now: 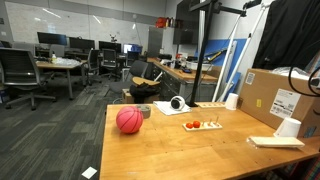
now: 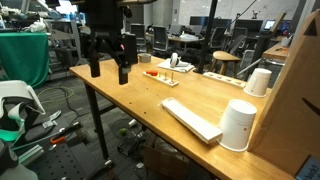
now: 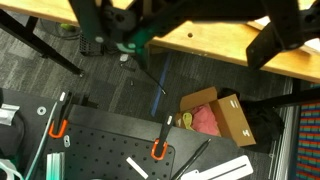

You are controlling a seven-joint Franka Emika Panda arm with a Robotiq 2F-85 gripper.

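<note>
In exterior view 2 my gripper (image 2: 110,74) hangs at the near left, above the table edge. Its two dark fingers stand apart and only background shows between them. The wrist view also has dark fingers (image 3: 268,45) well apart at the top, over the table edge and floor. On the wooden table (image 1: 160,150) rest a pinkish-red ball (image 1: 129,120), a pale strip with small red pieces (image 1: 203,126) and a long white block (image 1: 276,141). A white cup (image 2: 238,125) stands beside that block, and another white cup (image 2: 258,81) is farther back.
A large cardboard box (image 1: 278,100) borders the table's right side. Below the table edge, an open carton (image 3: 230,122) sits on the floor near a dark perforated surface (image 3: 105,150) bearing tools. Bare tabletop (image 2: 135,95) lies between the strip and the near edge.
</note>
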